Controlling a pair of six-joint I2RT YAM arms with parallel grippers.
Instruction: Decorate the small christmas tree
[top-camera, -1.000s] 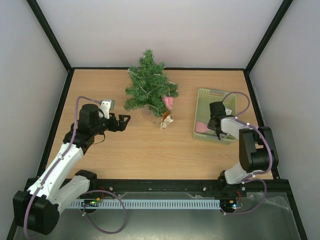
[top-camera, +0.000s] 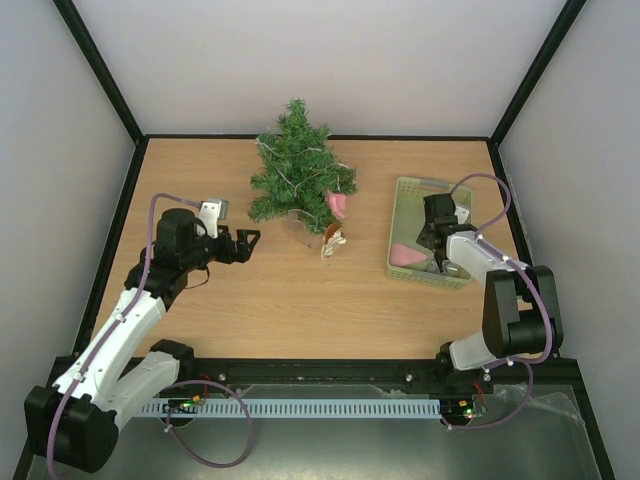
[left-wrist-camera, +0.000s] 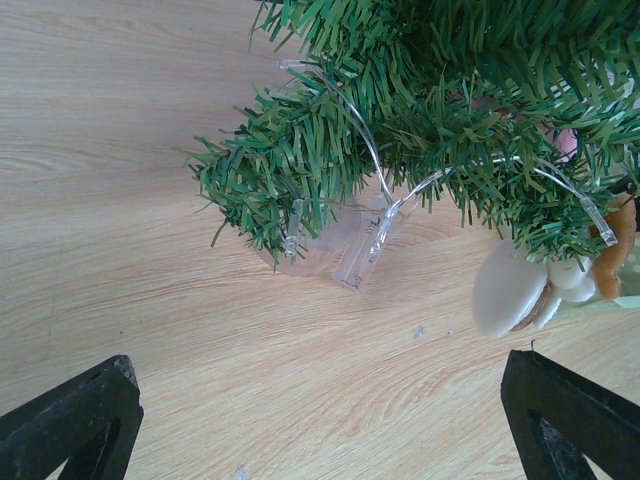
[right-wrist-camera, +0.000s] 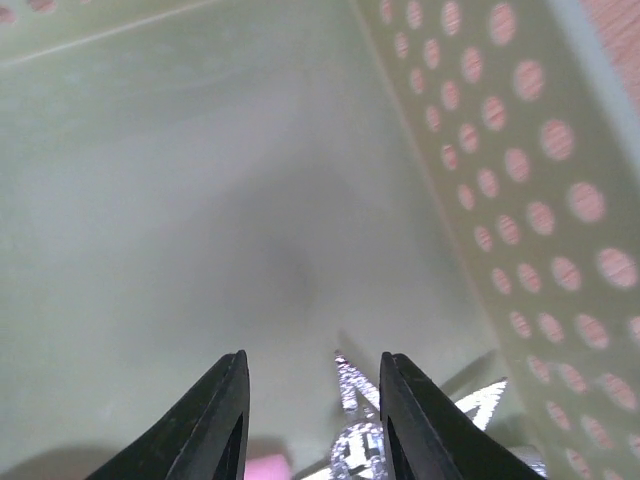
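Note:
The small green tree (top-camera: 300, 165) stands mid-table, strung with clear lights, with a pink ornament (top-camera: 335, 203) and a brown-and-white one (top-camera: 333, 240) on its lower right side. My left gripper is open and empty, left of the tree, above bare wood. In the right wrist view my right gripper is open inside the pale green basket (right-wrist-camera: 180, 190), over shiny silver ornaments (right-wrist-camera: 355, 445); a pink piece (right-wrist-camera: 266, 468) shows at the bottom edge. Nothing is visibly held.
The basket's perforated wall (right-wrist-camera: 540, 220) runs beside the right gripper. The front and left back of the table (top-camera: 310, 310) are bare wood. Dark frame rails border the table.
My right arm has shifted slightly rightward and forward within the basket over the last second. My left arm and the tree have not moved.

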